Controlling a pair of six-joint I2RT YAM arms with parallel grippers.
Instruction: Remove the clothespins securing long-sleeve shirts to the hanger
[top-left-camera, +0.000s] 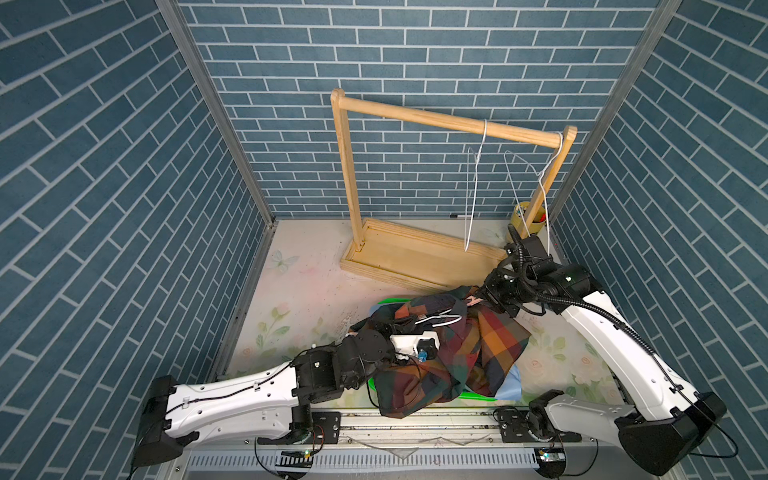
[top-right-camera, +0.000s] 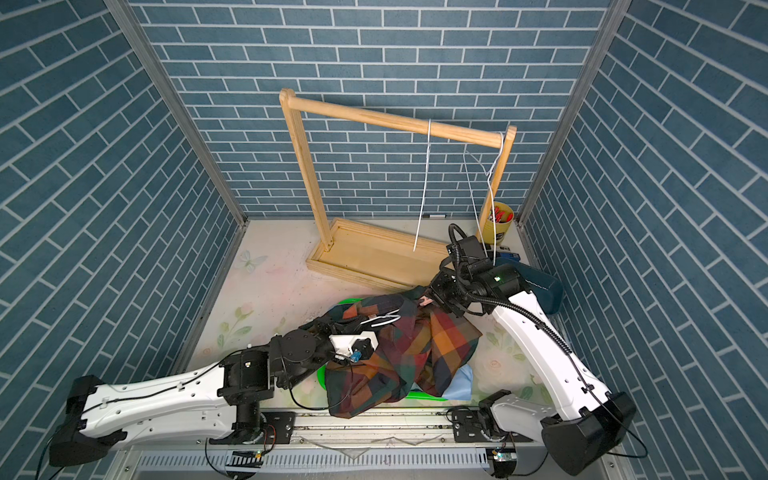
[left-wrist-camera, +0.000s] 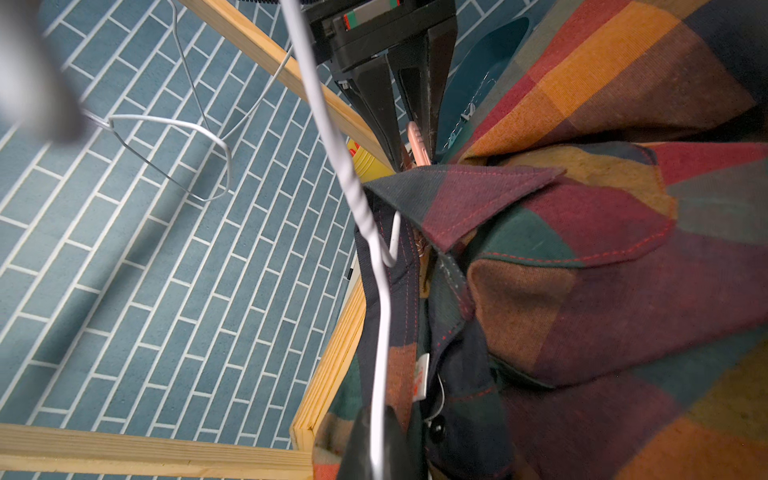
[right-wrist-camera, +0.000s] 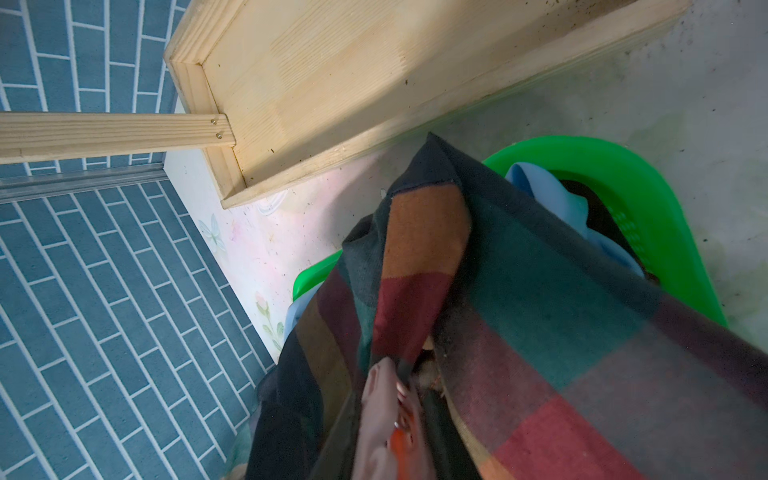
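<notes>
A plaid long sleeve shirt (top-left-camera: 456, 352), dark with red and orange checks, lies bunched at the front middle with its collar (left-wrist-camera: 472, 196) up. A white twisted wire hanger (left-wrist-camera: 328, 128) passes into the collar. My left gripper is shut on the hanger's wire, near the shirt's left side. On the far side, my right gripper is at the collar with a pink clothespin (right-wrist-camera: 382, 408) between its fingers. The clothespin's handles fill the gap between those fingers. Its clamping end is partly hidden by cloth.
A green basket (right-wrist-camera: 640, 180) with light blue cloth (right-wrist-camera: 552, 192) lies under the shirt. Behind stands a wooden rack (top-left-camera: 456, 120) with empty white hangers (top-left-camera: 477, 176), close to the right arm. The table's left part is clear.
</notes>
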